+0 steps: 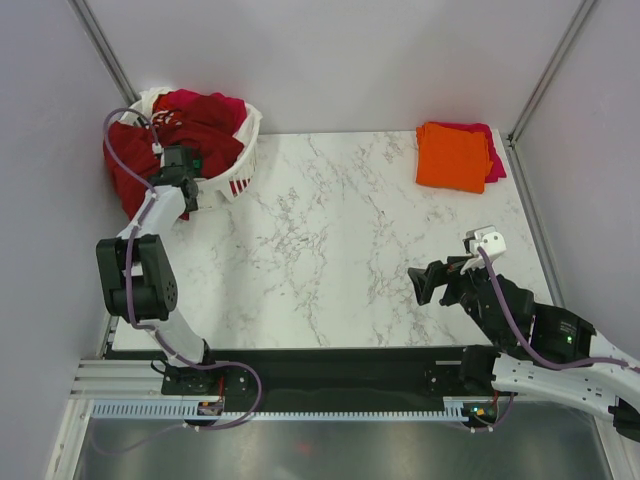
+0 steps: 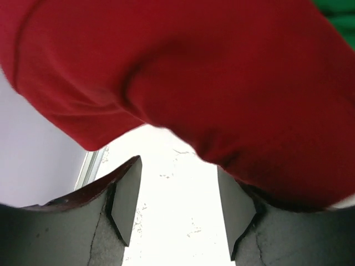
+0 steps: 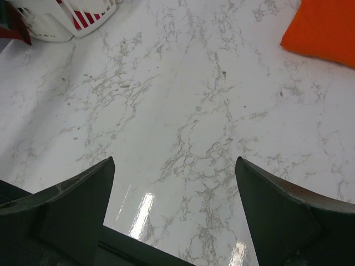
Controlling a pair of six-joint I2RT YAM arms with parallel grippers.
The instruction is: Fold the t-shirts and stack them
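Observation:
A dark red shirt (image 1: 124,178) spills over the front left side of the white basket (image 1: 243,172), among other crumpled red and pink cloth. My left gripper is part open at the basket's front. In the left wrist view the red cloth (image 2: 194,72) hangs just beyond its fingertips, and white table shows between them. An orange folded shirt (image 1: 450,158) lies on a crimson one (image 1: 495,165) at the back right. Over the table's front right, my right gripper stands open with only bare table between its fingers.
Some green cloth (image 2: 339,19) shows beside the red in the left wrist view. The marble table (image 1: 320,240) is clear through the middle. Grey walls close in the left, back and right sides.

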